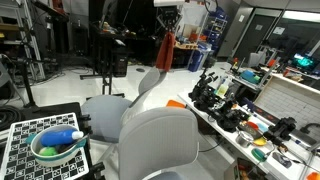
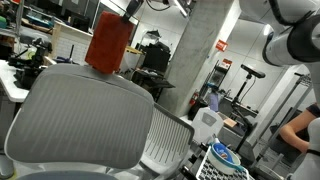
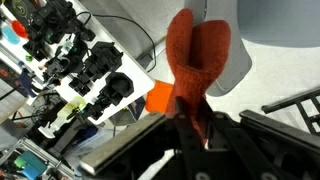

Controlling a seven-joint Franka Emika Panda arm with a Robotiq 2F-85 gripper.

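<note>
A red-orange cloth hangs above the far chair in exterior view 1. Its upper end is in my gripper, which is shut on it. From the other side, the same cloth hangs just over the top edge of the near grey chair back; whether it touches the chair cannot be told. In the wrist view the cloth stretches away from my gripper, covering part of a pale chair, and the fingertips are mostly hidden in dark shadow.
A bowl with a blue item stands on a black-and-white rack at the lower left. Grey chairs fill the middle. A long table with dark equipment runs along the right.
</note>
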